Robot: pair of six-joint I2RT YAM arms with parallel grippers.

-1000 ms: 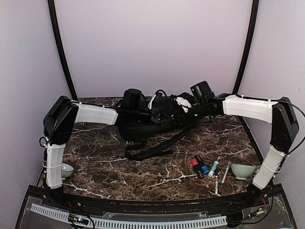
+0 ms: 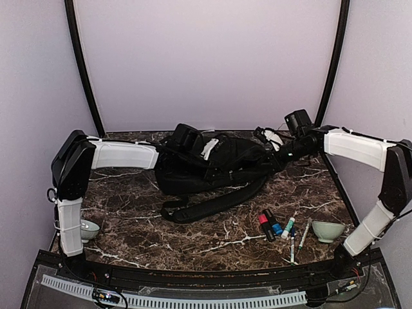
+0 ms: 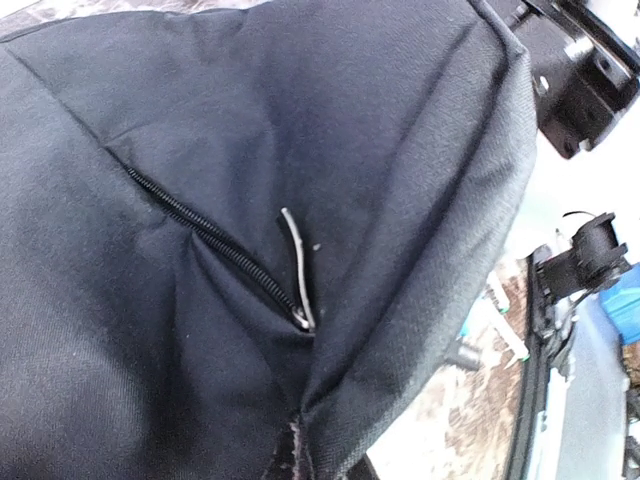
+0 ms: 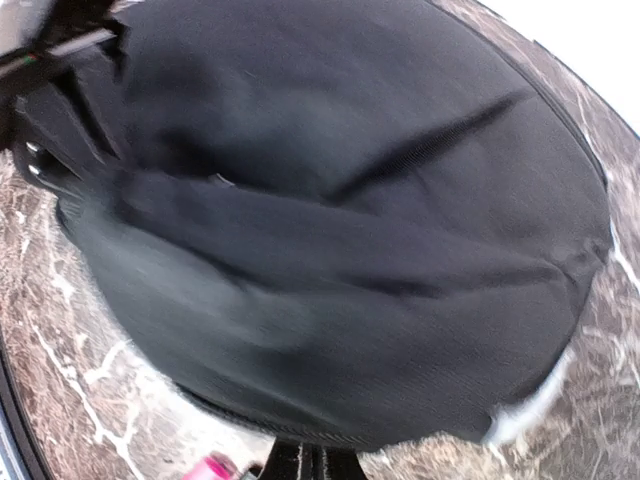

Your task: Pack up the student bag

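Note:
The black bag (image 2: pixel 180 177) lies across the back of the counter, its long strap (image 2: pixel 215 206) stretched in front. My left gripper (image 2: pixel 209 168) is shut on the bag's fabric; the left wrist view shows a fold caught at the bottom, beside a zipper (image 3: pixel 230 255) with a pull tab (image 3: pixel 298 260). At the bag's right end is my right gripper (image 2: pixel 275 158), shut; in the right wrist view its tips sit at the bag's lower edge, with nothing clearly between them.
Markers and glue sticks (image 2: pixel 270 225) lie at the front right beside a pale bowl (image 2: pixel 327 233). Another bowl (image 2: pixel 90 230) is at front left, partly behind the left arm. The front middle is clear.
My right gripper has moved to the right, and the bag's right part and strap reach farther right. The left gripper has shifted slightly.

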